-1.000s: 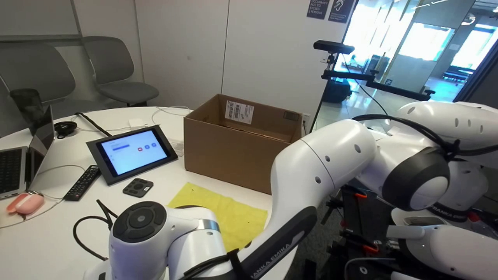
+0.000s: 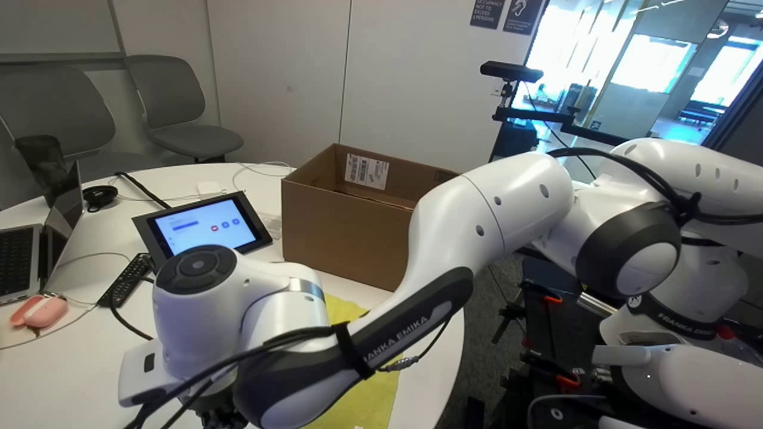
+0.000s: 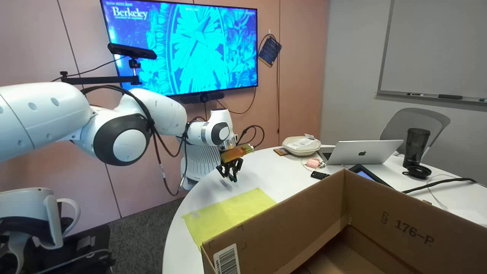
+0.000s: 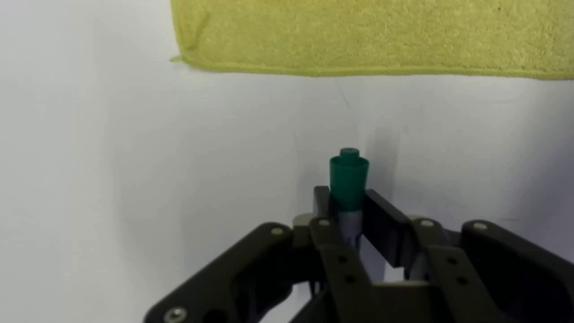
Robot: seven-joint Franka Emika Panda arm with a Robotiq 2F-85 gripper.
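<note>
In the wrist view, my gripper is shut on a marker [image 4: 350, 180] with a green cap. Its capped end pokes out past the fingertips, and a paler grey part runs back between the fingers. A yellow cloth [image 4: 366, 37] lies flat on the white table, ahead of the marker and apart from it. From the second exterior view, the gripper [image 3: 230, 171] hangs above the table, just beyond the cloth [image 3: 233, 212]; the marker is too small to make out there. The first exterior view has the fingers mostly hidden under the wrist.
An open cardboard box [image 2: 350, 232] stands beside the cloth and looks empty where its floor shows [image 3: 338, 255]. Around the table are a tablet [image 2: 204, 227], a remote [image 2: 125, 280], a laptop [image 3: 365, 152], a pink case [image 2: 40, 311] and a pale bowl [image 3: 301, 145].
The arm's wrist has risen and shifted slightly left in the first exterior view. It now covers a small black device by the tablet and more of the cloth. The box has stayed put.
</note>
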